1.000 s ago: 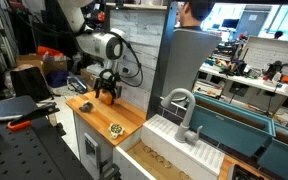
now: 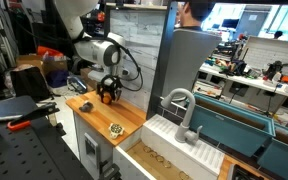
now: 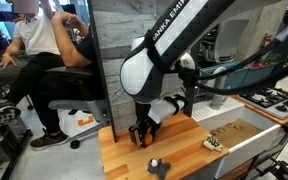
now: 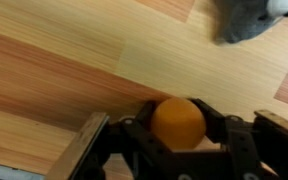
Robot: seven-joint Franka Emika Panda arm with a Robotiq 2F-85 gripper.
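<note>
An orange round object [image 4: 177, 123] lies at the base of the view between my gripper's fingers, seen from the wrist. The gripper [image 2: 107, 99] is low over the wooden surface, at its far left end by the wall. Its fingers [image 4: 82, 148] stand apart on either side of the orange object, with their dark parts close beside it. In the second exterior view the dark fingers [image 3: 142, 134] largely hide the orange object. Whether either finger touches it cannot be made out.
A grey toy with a white part [image 4: 252, 18] lies on the wood [image 2: 130, 115] close by. Farther along sits a pale, patterned item [image 2: 115, 130]. Beyond the wood are an open drawer [image 2: 154, 164] and a sink with a grey tap [image 2: 179, 110]. The wall panel [image 2: 139, 60] stands close behind the arm.
The arm has come down slightly over the orange object. That object showed more clearly about a second ago; dark fingers now cover more of it. The other items have stayed put.
</note>
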